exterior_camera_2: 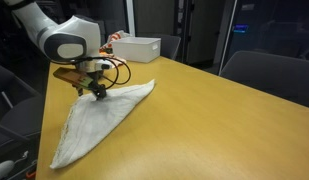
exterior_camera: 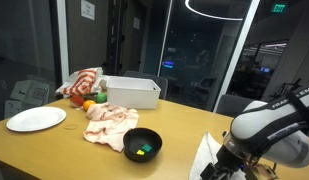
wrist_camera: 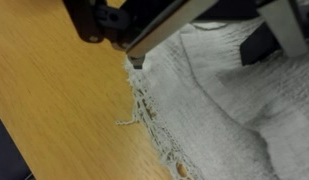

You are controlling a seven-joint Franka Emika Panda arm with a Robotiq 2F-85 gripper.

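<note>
A white cloth (exterior_camera_2: pixel 96 125) with a fringed edge lies spread on the wooden table, a bit wrinkled. Over its far part, my gripper (exterior_camera_2: pixel 97 93) points down, at or very close to the fabric. In the wrist view, the gripper has its fingers wide apart, with cloth (wrist_camera: pixel 219 115) showing below and between them. Whether the fingertips touch the fabric is hard to tell. The arm hides much of this cloth (exterior_camera: pixel 202 155) in the first exterior view.
A black bowl (exterior_camera: pixel 142 146) with small coloured pieces inside, a pink cloth (exterior_camera: pixel 111 125), a white plate (exterior_camera: pixel 37 119), a white bin (exterior_camera: pixel 132 92), fruit (exterior_camera: pixel 88 104) and a red-striped cloth (exterior_camera: pixel 84 82) occupy the other side. Bare table (exterior_camera_2: pixel 209 120) lies beside the white cloth.
</note>
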